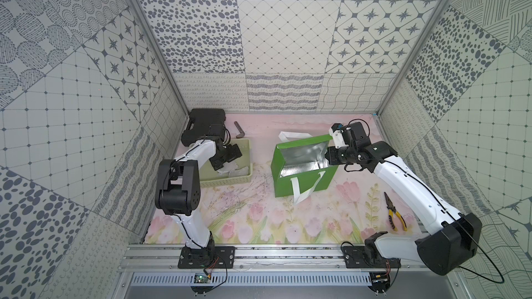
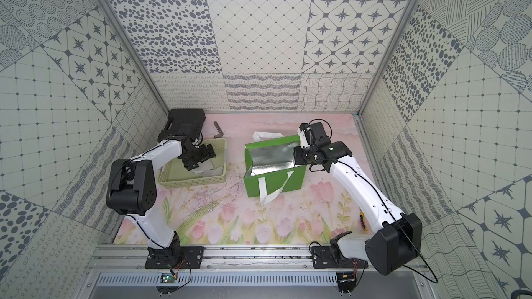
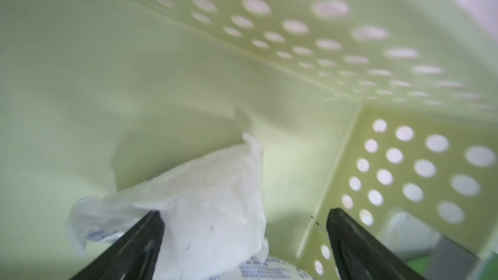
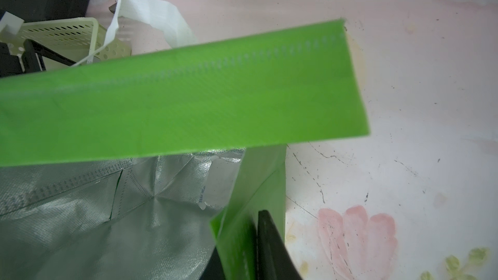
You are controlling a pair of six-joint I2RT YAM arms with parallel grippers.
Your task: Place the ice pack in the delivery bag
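In the left wrist view a crumpled white pack [image 3: 207, 212] lies in the green plastic basket [image 3: 425, 150], another printed pack [image 3: 269, 272] beside it. My left gripper is open over them, fingers either side of the white pack. The green delivery bag [image 2: 274, 185] stands open, silver lining showing, in the middle of the table. My right gripper is at its right side edge, the green side panel between its fingers; whether it is closed on the panel is unclear.
A black case [image 1: 205, 119] and a dark tool [image 1: 239, 130] lie behind the basket [image 1: 232, 180]. Pliers [image 1: 393, 213] lie at the front right. The table in front of the bag is clear.
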